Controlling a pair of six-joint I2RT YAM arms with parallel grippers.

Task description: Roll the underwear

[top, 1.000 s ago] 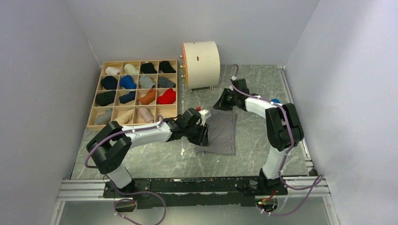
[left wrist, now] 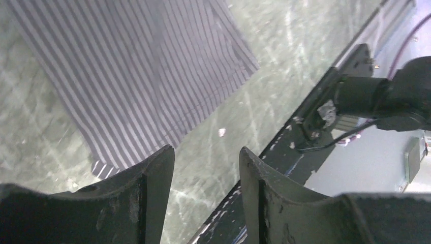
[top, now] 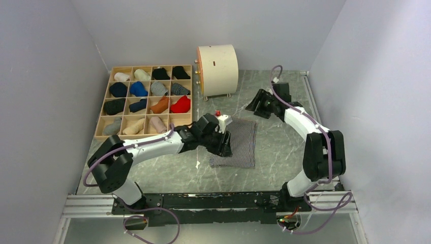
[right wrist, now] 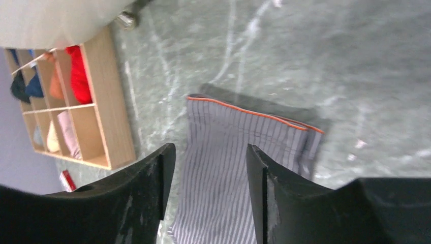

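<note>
A grey striped underwear (top: 240, 145) lies spread flat on the marble table; the right wrist view shows an orange line along one edge (right wrist: 244, 110). My left gripper (top: 223, 147) is over its left part; in the left wrist view its fingertips (left wrist: 206, 152) stand apart, open, with nothing between them. My right gripper (top: 256, 104) is raised above and beyond the cloth's far right corner; in the right wrist view its fingertips (right wrist: 210, 152) are apart with only the cloth visible below and between them.
A wooden grid box (top: 142, 95) of rolled garments stands at the back left. A cream cylinder (top: 218, 68) is at the back. Walls enclose the table on the sides and back. Bare table shows at front left and right.
My right gripper has lifted away from the cloth and shifted right. My left gripper has moved slightly right. The cloth lies in nearly the same place.
</note>
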